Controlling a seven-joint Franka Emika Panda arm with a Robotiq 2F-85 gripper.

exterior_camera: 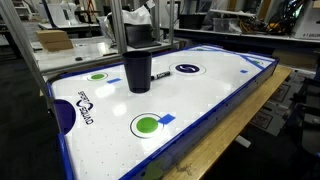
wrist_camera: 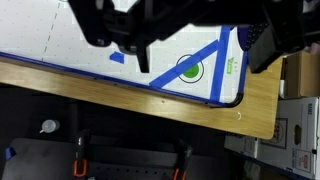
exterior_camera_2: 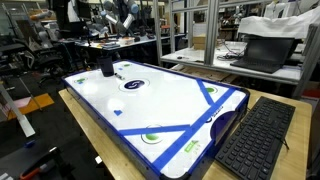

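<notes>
In the wrist view my gripper stands open, its dark blurred fingers wide apart with nothing seen between them. Below it lies a corner of the white board with blue tape and a green circle point(wrist_camera: 192, 72). A black cup point(exterior_camera: 138, 72) stands upright on the white board point(exterior_camera: 210, 95) in exterior view 1, with a small dark and silver stick-like object point(exterior_camera: 160, 75) lying beside it. Exterior view 2 has the same cup point(exterior_camera_2: 107, 67) at the board's far end. Neither exterior view clearly includes the gripper.
A black keyboard point(exterior_camera_2: 258, 135) lies by the near end of the board, with a laptop point(exterior_camera_2: 265, 53) on a bench behind. Wooden table edge point(exterior_camera: 225, 135) runs along the board's side. Most of the board's middle is clear.
</notes>
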